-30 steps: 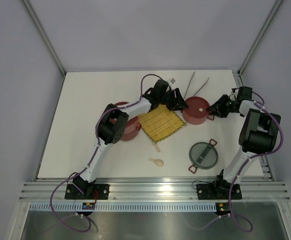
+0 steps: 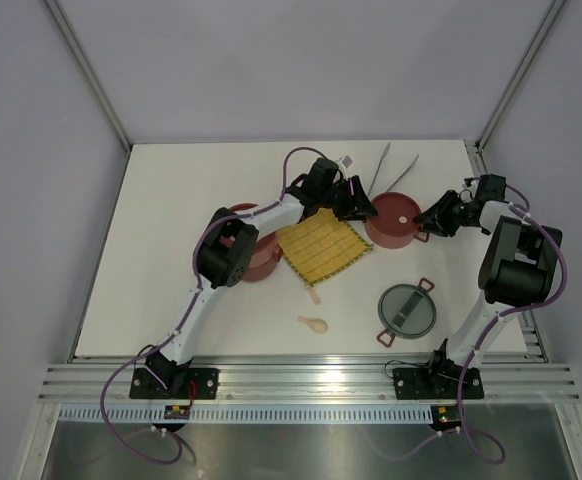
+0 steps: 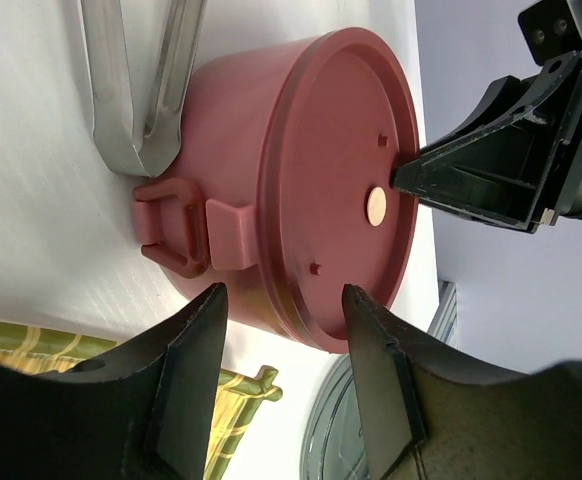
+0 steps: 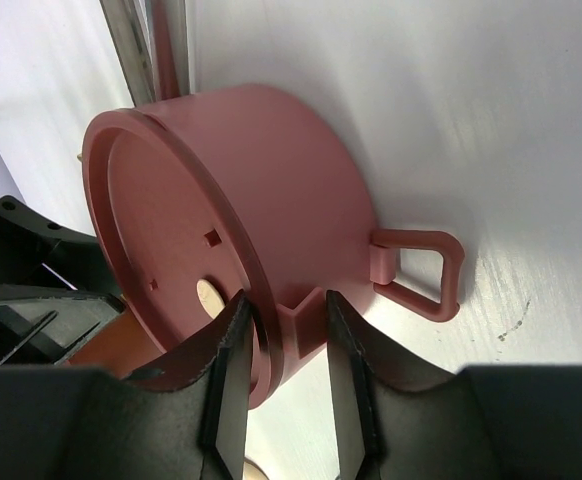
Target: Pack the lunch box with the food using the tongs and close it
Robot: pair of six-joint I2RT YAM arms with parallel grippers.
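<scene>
A red lidded pot (image 2: pixel 394 212) stands right of centre. In the left wrist view its lid (image 3: pixel 341 160) has a pale round button and a side latch (image 3: pixel 229 235). My left gripper is open at the pot's left side, the lid's edge beyond its fingers. My right gripper is at the pot's right side, its fingers around the lid's rim and latch (image 4: pixel 301 325); whether it grips them firmly is unclear. A handle (image 4: pixel 441 280) sticks out beside it.
Metal tongs (image 2: pixel 401 172) lie behind the pot. A yellow mat (image 2: pixel 321 250), a second red pot (image 2: pixel 263 262) partly under my left arm, a grey round lid (image 2: pixel 407 310) and a wooden spoon (image 2: pixel 313 325) lie around it. The table's left side is clear.
My right gripper has shifted very slightly at the pot's right side. The left arm and the other objects look unchanged.
</scene>
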